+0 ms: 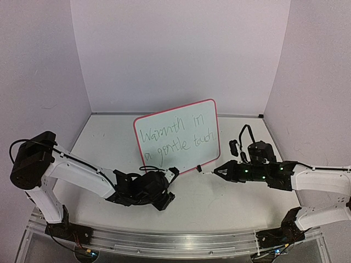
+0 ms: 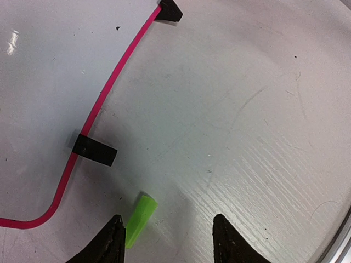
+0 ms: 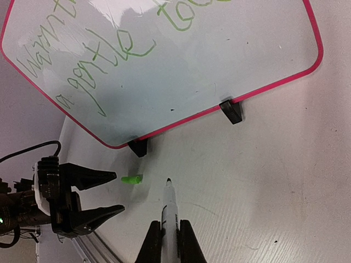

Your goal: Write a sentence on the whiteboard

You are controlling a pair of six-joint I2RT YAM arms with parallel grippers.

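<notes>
Green handwriting reading "Warmth in a gentle touch" covers the red-framed whiteboard (image 1: 176, 134). A marker (image 3: 170, 224), white with its dark tip bare, is clamped in my right gripper, just off the board's lower edge. On the table lies a green cap (image 2: 140, 220), small and cylindrical, near the board's lower left corner. My left gripper stands open above the table, the cap close to its left finger and nothing gripped. From the top the left arm hides the cap; the right wrist view shows it just beyond the left fingertips (image 3: 112, 210).
Black clips (image 3: 231, 112) hold the whiteboard's lower edge and stick out over the table. Bare white table (image 1: 230, 203) stretches in front of the board between the arms. A metal rail (image 1: 175, 241) runs along the front edge.
</notes>
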